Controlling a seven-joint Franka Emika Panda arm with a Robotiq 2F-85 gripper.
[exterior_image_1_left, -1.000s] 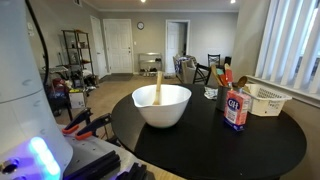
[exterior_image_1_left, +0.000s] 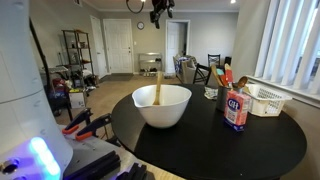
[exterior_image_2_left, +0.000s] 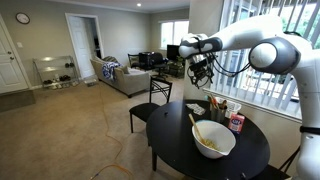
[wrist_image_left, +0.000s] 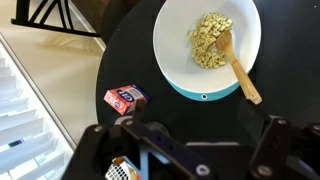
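Note:
A white bowl (exterior_image_1_left: 162, 104) stands on the black round table, with a wooden spoon (wrist_image_left: 238, 68) leaning over its rim. Inside, in the wrist view, lies a small heap of pale yellow pieces (wrist_image_left: 208, 40). To the bowl's right stands a red and blue C&H carton (exterior_image_1_left: 236, 110). High above the table, well clear of everything on it, hangs my gripper (exterior_image_2_left: 201, 82). It is open, and nothing shows between its fingers. The wrist view looks down on the bowl and the carton.
Behind the carton are a dark holder with utensils (exterior_image_1_left: 224, 90) and a white basket (exterior_image_1_left: 265, 100). A black chair (exterior_image_2_left: 158, 92) stands at the table's far side. The front right of the table (exterior_image_1_left: 215, 150) is bare.
The bowl, spoon and carton have not moved.

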